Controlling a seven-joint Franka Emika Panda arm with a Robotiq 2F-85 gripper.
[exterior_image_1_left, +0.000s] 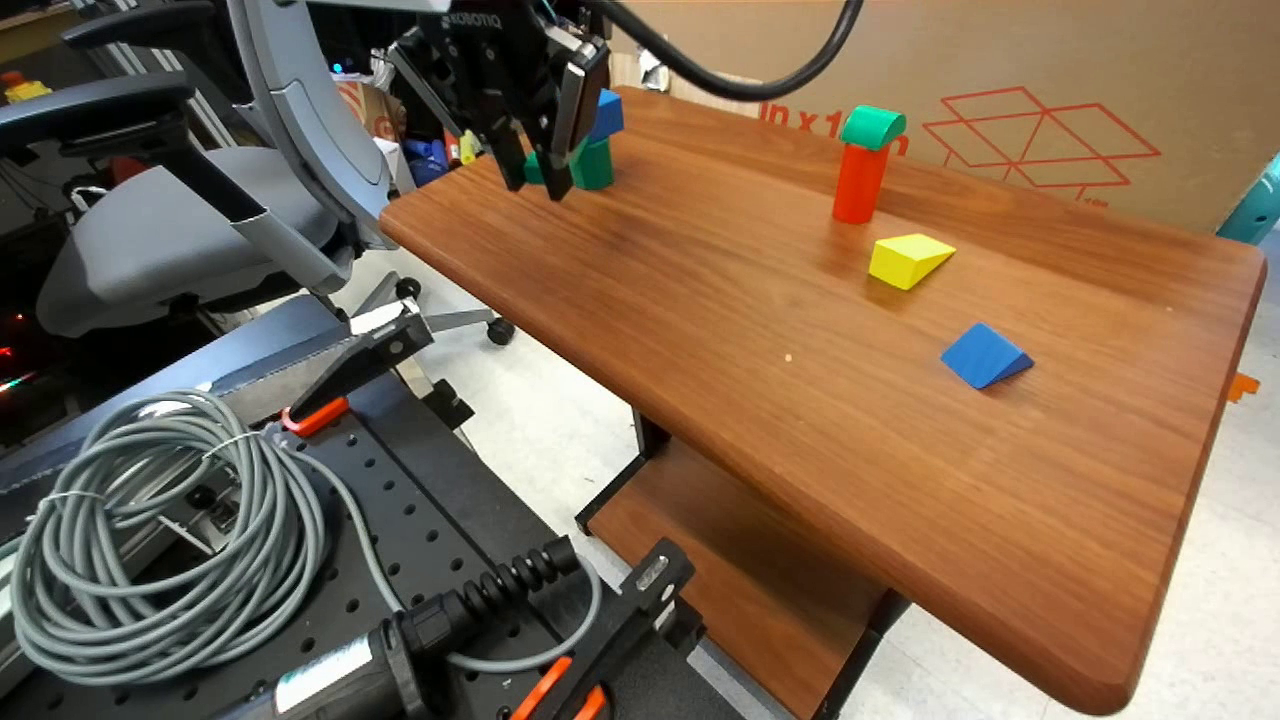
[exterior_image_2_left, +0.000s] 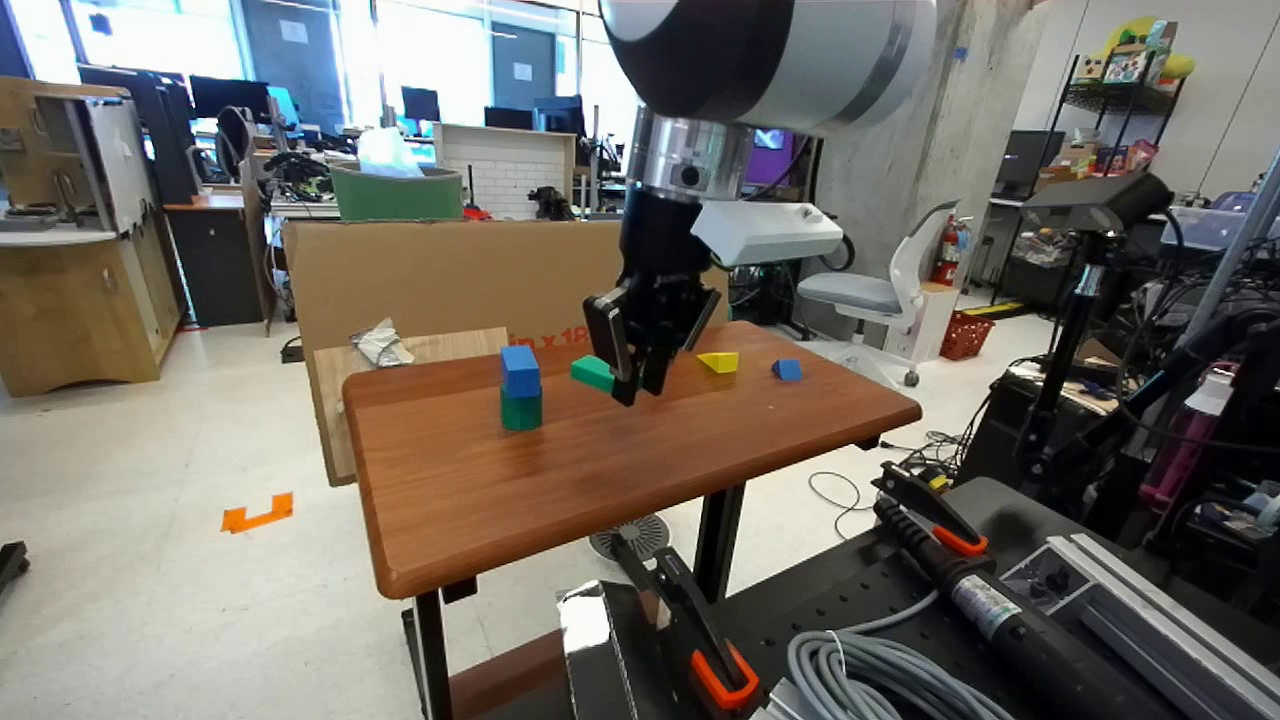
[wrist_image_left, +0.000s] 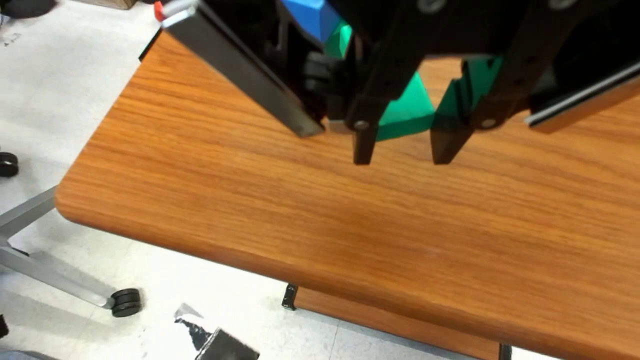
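A long green block is held between the fingers of my gripper, whose dark tips extend past the block's end in the wrist view. In exterior view 2 the green block sticks out to the left of the gripper, raised above the wooden table. In exterior view 1 the gripper hangs over the far left part of the table, partly covering a stack behind it. That stack is a blue block on a green block; it stands left of the gripper in exterior view 2.
A red cylinder stands upright with a green half-round block on top. Nearby lie a yellow wedge and a blue triangular block. The table's front half is bare. A cardboard sheet stands behind.
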